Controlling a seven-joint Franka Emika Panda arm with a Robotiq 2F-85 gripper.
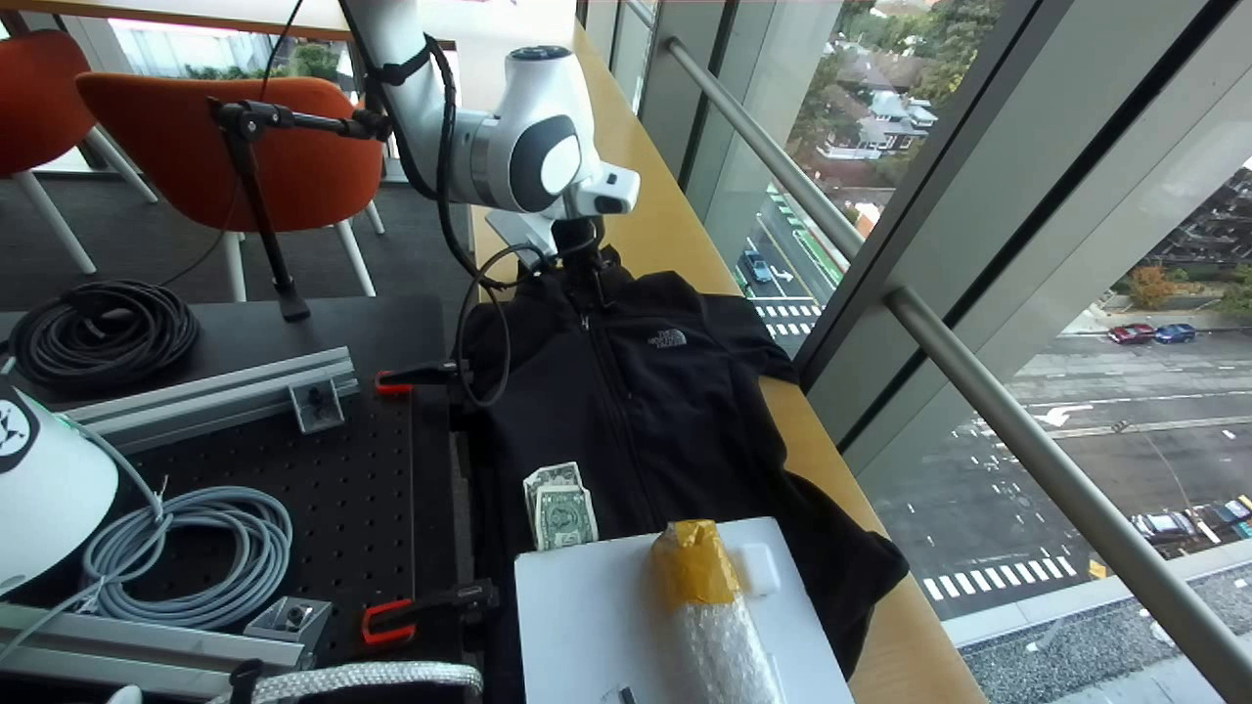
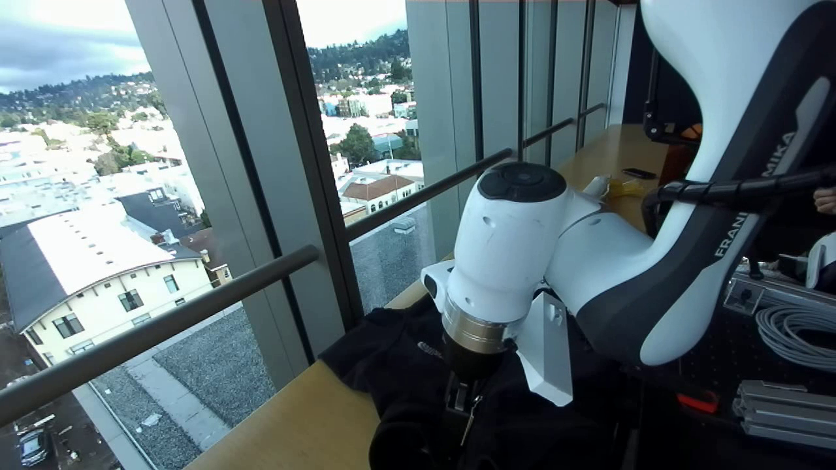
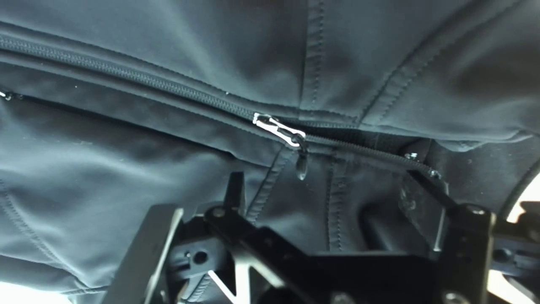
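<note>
A black zip-front jacket lies flat, front side up, along the wooden ledge. Its zip slider shows bright near the middle of the wrist view, and a dark pull tab hangs from it. To the left of the slider the zip teeth are joined; to its right they part towards the collar. My gripper is open low over the jacket, its fingers wide apart and nothing held between them. The slider appears ahead of the fingertips, in the span between them. In exterior view 1 the gripper is partly hidden by cables at the collar end.
On the jacket's lower part sit a white box, a bubble-wrapped roll and some banknotes. Clamps grip the black table's edge. A metal rail and windows border the ledge.
</note>
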